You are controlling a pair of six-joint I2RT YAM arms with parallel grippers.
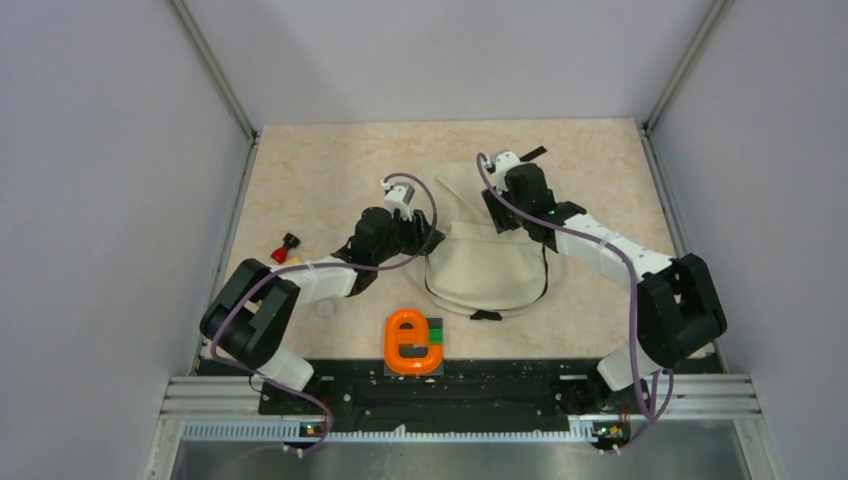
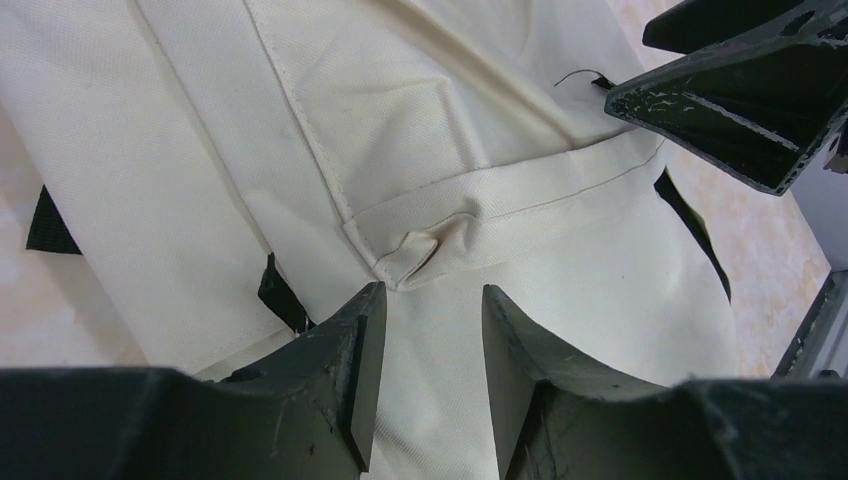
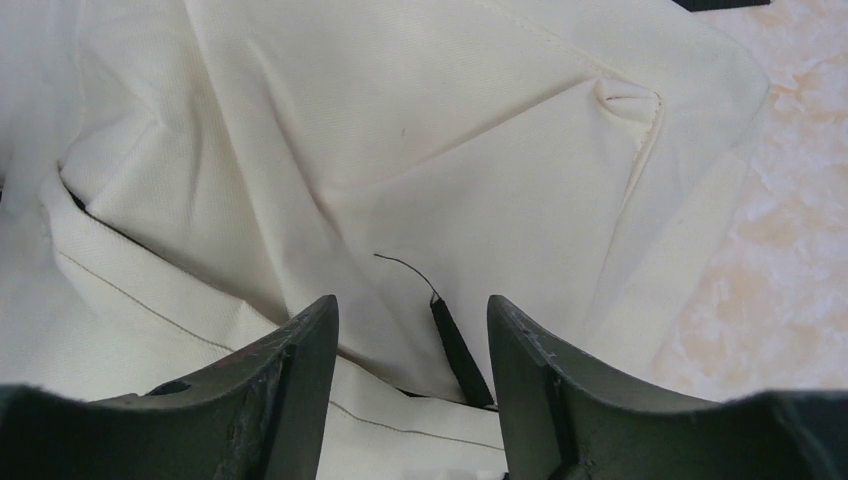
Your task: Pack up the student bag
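The cream canvas bag [image 1: 485, 270] lies flat in the middle of the table, with black straps and a folded top band. My left gripper hovers over the bag's left side near that band, fingers apart with nothing between them. My right gripper is over the upper right part of the bag, also apart and empty, above a short black zip pull [image 3: 457, 348] with a thin cord. In the left wrist view, the right gripper's black fingers enter at the top right.
An orange e-shaped object with a green and black piece sits at the front edge below the bag. A red-and-black object [image 1: 282, 250] and a clear round item [image 1: 325, 308] lie at the left, partly near the left arm. The back left and right strip of table are clear.
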